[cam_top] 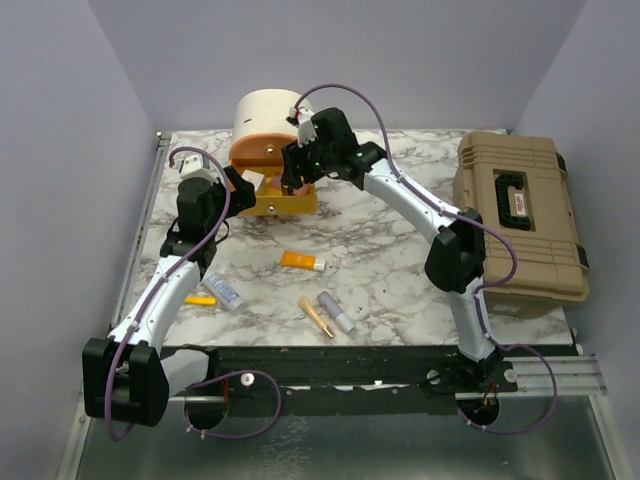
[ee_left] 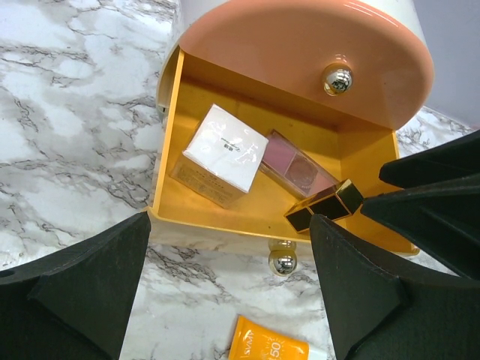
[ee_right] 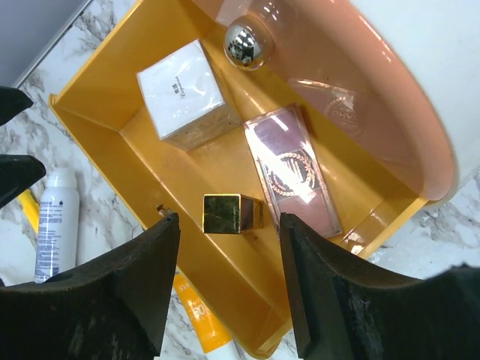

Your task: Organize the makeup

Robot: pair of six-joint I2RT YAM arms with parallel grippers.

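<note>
An open yellow drawer [ee_left: 217, 218] of a white and pink organizer [ee_left: 300, 37] holds a white box [ee_left: 221, 154], a pink palette [ee_right: 289, 165] and a small gold-and-black box [ee_right: 229, 213]. My right gripper is open over the drawer, the small box between and beyond its fingertips, not visibly gripped. My left gripper stands open at the drawer's left side, nothing between its fingers. An orange tube [cam_top: 301, 260], a blue-white spray can [cam_top: 222, 291], a yellow item [cam_top: 200, 300], a beige stick [cam_top: 316, 317] and a grey bottle [cam_top: 336, 311] lie on the table.
A tan hard case [cam_top: 520, 230] fills the table's right end. The marble table [cam_top: 390, 280] is clear between the organizer and the case. Both arms sit close together around the drawer.
</note>
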